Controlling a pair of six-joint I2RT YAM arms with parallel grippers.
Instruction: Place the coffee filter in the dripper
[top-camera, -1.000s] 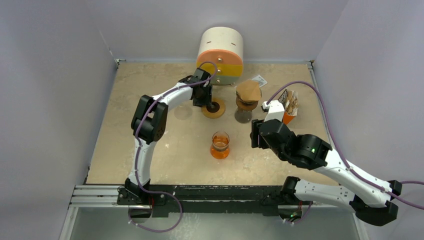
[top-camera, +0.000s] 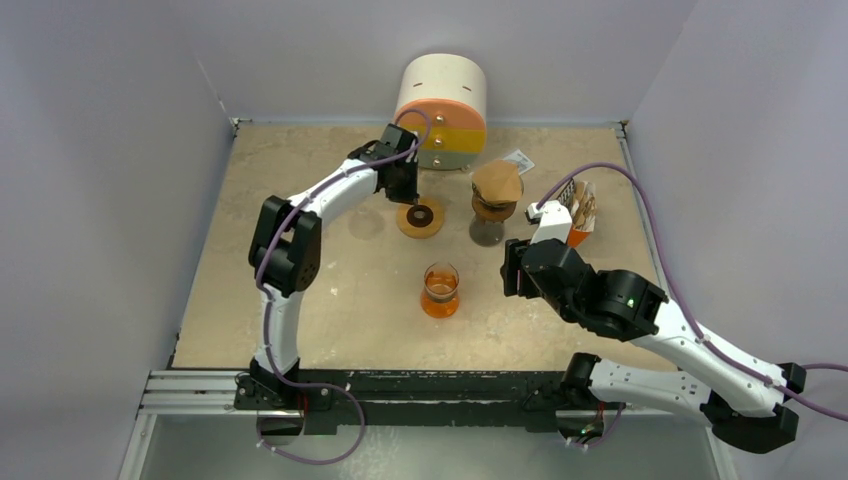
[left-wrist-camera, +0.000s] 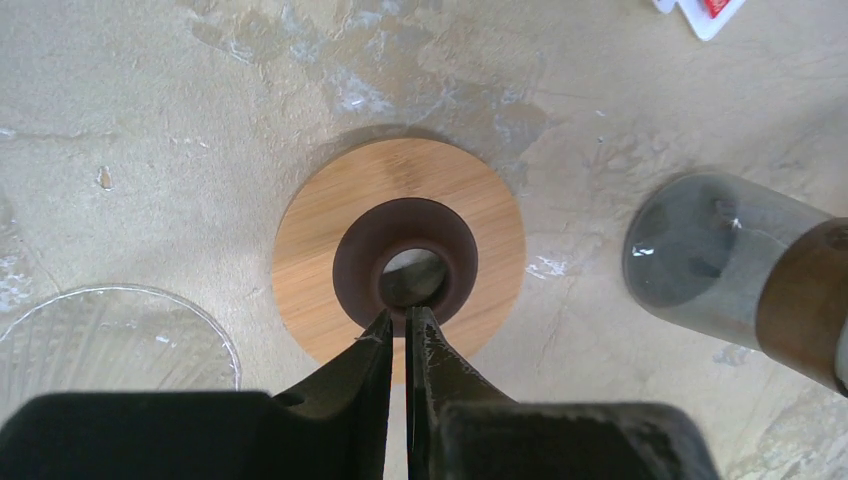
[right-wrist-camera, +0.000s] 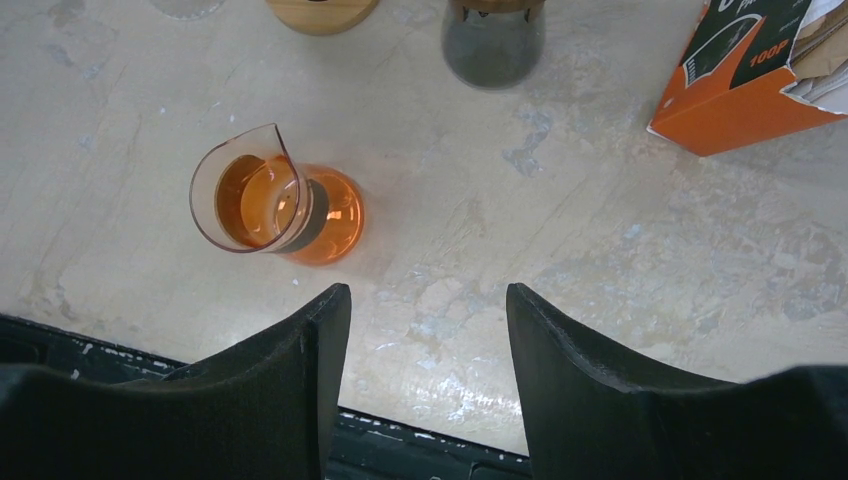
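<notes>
A brown paper filter (top-camera: 497, 182) sits on top of a glass vessel with a wooden collar; how deep it goes cannot be seen. Left of that vessel lies a round wooden disc (left-wrist-camera: 310, 230) with a dark brown funnel-shaped piece (left-wrist-camera: 355, 265) at its centre. My left gripper hangs over the disc's near side, its fingers together and no object visible between them. My right gripper is open and empty, above bare table at the front right.
An orange box of paper filters (right-wrist-camera: 735, 120) stands at the right. A glass holding orange liquid (right-wrist-camera: 265, 200) is at front centre. Left of the disc is a clear dish (left-wrist-camera: 120, 340). A small drawer chest (top-camera: 440, 110) stands at the back. The front right table is free.
My left gripper has gone from open around the funnel piece's left wall to shut, and has risen away from it. Its fingers missed the funnel piece as they closed, and the piece still sits on the disc. The wooden disc has shifted slightly left. The right arm has barely moved.
</notes>
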